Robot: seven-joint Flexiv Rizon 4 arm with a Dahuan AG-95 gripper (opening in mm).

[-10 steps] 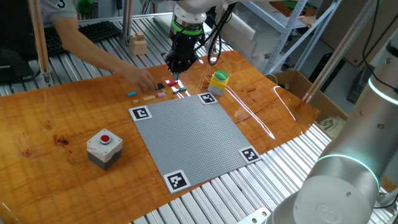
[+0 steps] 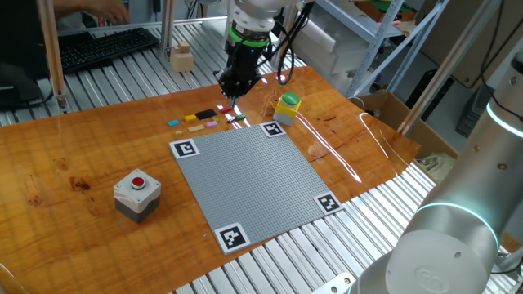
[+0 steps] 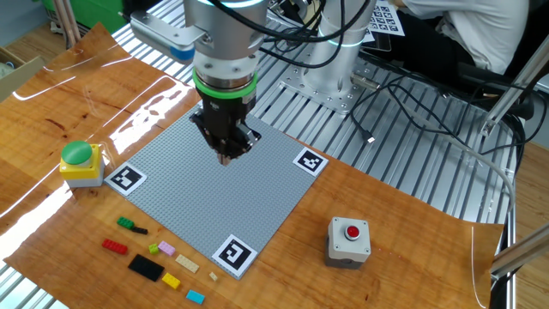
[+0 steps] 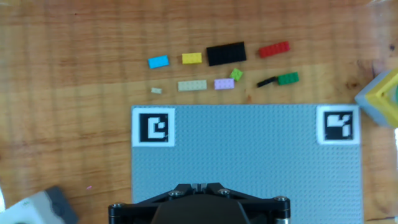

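My gripper (image 3: pixel 225 158) hangs above the grey baseplate (image 3: pixel 184 172), its fingertips close together and nothing visible between them. It shows at the bottom edge of the wrist view (image 4: pixel 199 186). Beyond the baseplate's edge, loose bricks lie on the wooden table: blue (image 4: pixel 158 61), yellow (image 4: pixel 191 58), black (image 4: pixel 226 53), red (image 4: pixel 274 49), beige (image 4: pixel 192 85), lilac (image 4: pixel 224 84), lime (image 4: pixel 236 74) and dark green (image 4: pixel 288 78). A thin black piece (image 4: pixel 267 81) touches or nearly touches the green one; a small pale piece (image 4: pixel 156 91) lies apart. The baseplate's studs look bare except for the corner markers.
A yellow box with a green button (image 3: pixel 77 156) stands beside one baseplate corner. On the other side is a grey box with a red button (image 3: pixel 350 240). A wooden block stack (image 2: pixel 181 57) rests on the rails near a keyboard (image 2: pixel 110 49).
A person's hand was over the bricks; now it is by the keyboard. My arm and the baseplate appear unmoved.
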